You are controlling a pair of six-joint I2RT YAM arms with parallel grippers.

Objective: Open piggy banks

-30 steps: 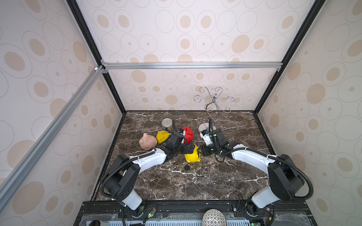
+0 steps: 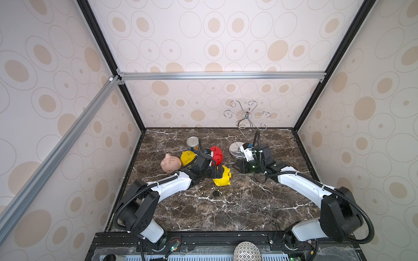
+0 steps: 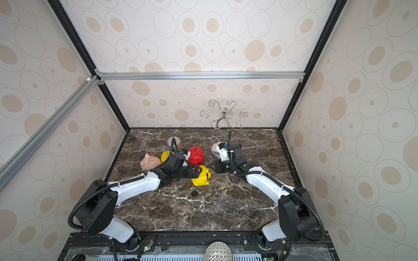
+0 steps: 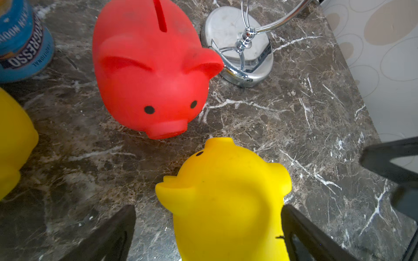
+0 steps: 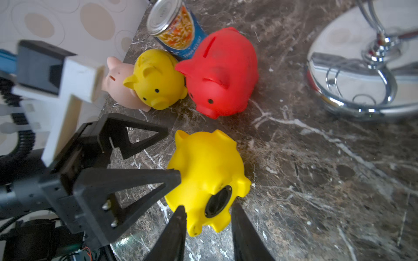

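A yellow piggy bank (image 2: 222, 176) lies on its side on the marble table between my grippers; in the right wrist view its dark round bottom plug (image 5: 217, 201) shows. My left gripper is open around or just over its body. My right gripper stands apart to its right, its fingers part open with nothing visibly between them. A small dark disc (image 2: 216, 193) lies in front. A red piggy bank (image 4: 148, 65), a second yellow one (image 5: 157, 78) and a pink one (image 2: 170, 163) stand behind and left.
A tin can (image 5: 174, 28) stands at the back left. A chrome stand (image 4: 237, 43) with curled arms stands at the back, close behind my right gripper. The front right of the table is clear.
My right gripper has moved right, away from the yellow piggy bank. My left arm has shifted slightly; the piggy bank stays in about the same place.
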